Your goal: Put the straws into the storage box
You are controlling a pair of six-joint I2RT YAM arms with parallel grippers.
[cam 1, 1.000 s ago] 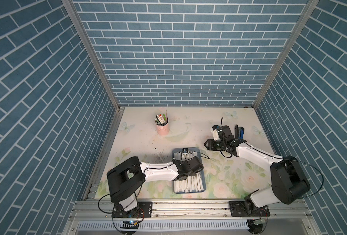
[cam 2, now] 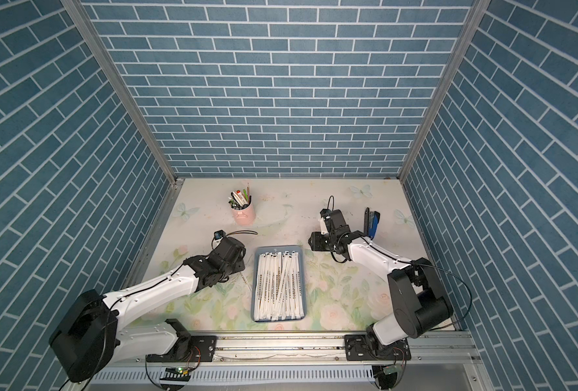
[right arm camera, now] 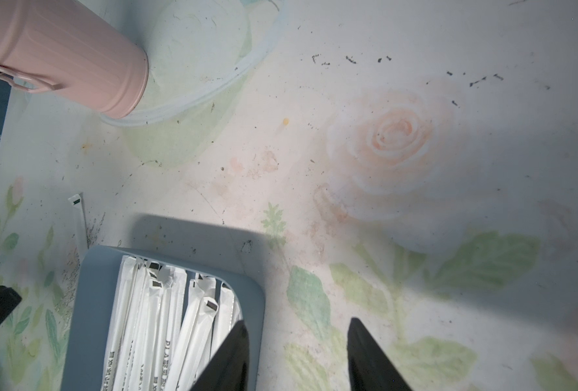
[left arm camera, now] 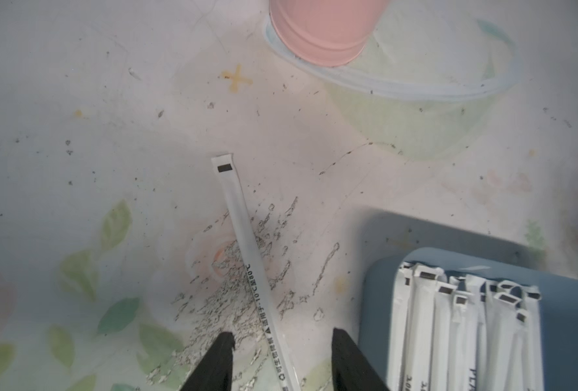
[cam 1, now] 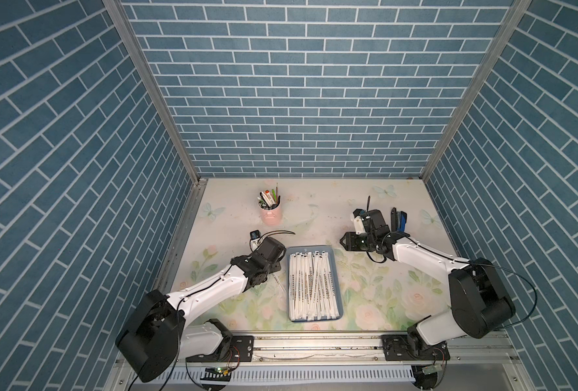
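Note:
A single white wrapped straw lies on the table to the left of the blue-grey storage box. Many similar straws fill that box, lengthwise. Over the near end of the loose straw hovers my left gripper, its fingers apart; the straw runs below the gap between its fingers and nothing is gripped. Past the box's right side, my right gripper is open too, with only bare table showing between its fingertips.
Behind the box stands a pink cup of pens, at the rear left. A dark and blue object, partly hidden, is beyond the right arm. Table space between cup and right arm shows a faint, round outline on its surface.
My left arm has swung left from above the box to the loose straw beside it, uncovering the box's contents. My right arm has stayed in place.

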